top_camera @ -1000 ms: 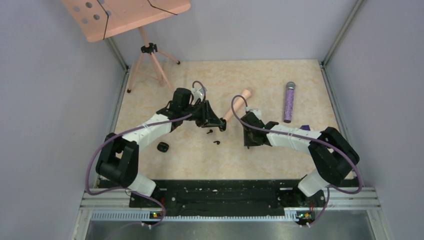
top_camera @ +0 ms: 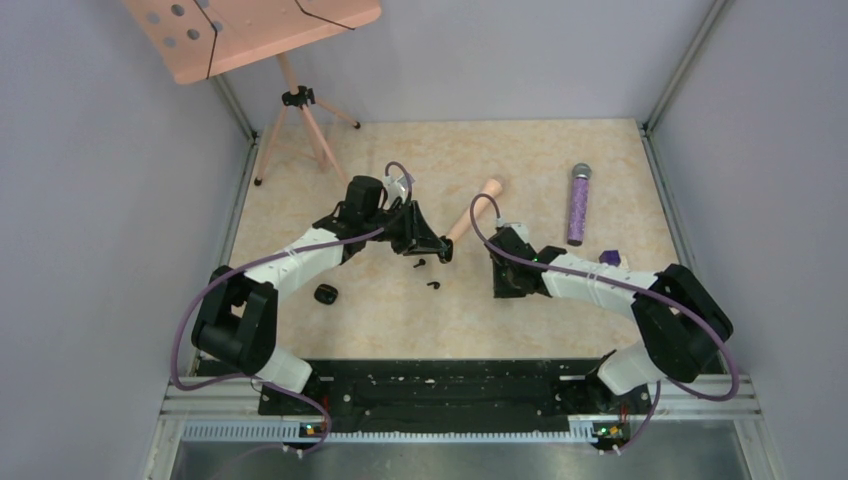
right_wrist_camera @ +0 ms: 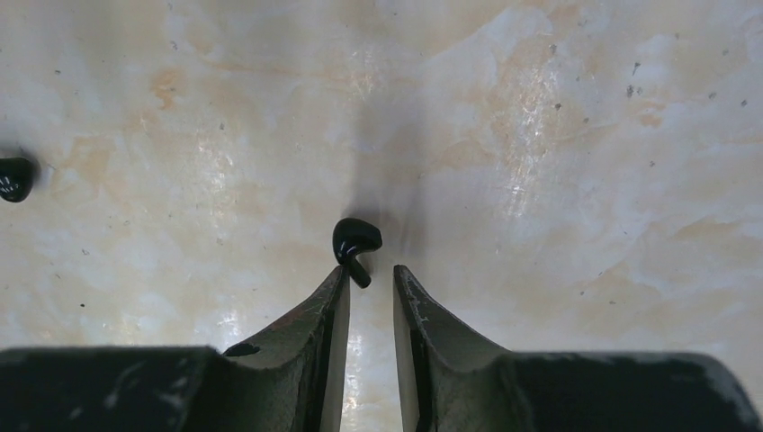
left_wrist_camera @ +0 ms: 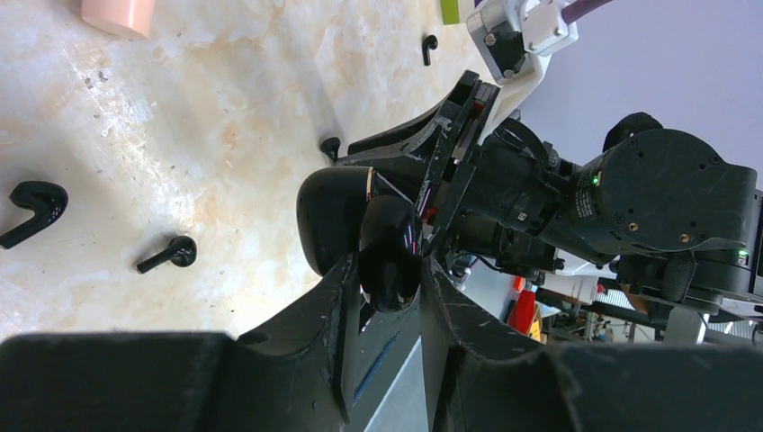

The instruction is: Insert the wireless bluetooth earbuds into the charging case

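My left gripper is shut on a glossy black charging case (left_wrist_camera: 389,252), lid raised, held above the table. In the left wrist view, black earbuds lie loose on the table, one (left_wrist_camera: 36,207) at the left and another (left_wrist_camera: 177,253) nearer the middle. My right gripper points down at the table, its fingers apart, with a small black earbud (right_wrist_camera: 356,243) just beyond and between the fingertips. Another dark earbud (right_wrist_camera: 15,178) lies at the left of the right wrist view.
A pink cylinder (top_camera: 475,210) lies behind the grippers, a purple microphone (top_camera: 579,205) at the back right. A small black case-like object (top_camera: 325,294) rests at the left, and a pink stand (top_camera: 317,135) stands at the back left. The front middle is mostly clear.
The right arm has shifted slightly right and toward the front in the top view. The left arm and the case it holds look unchanged.
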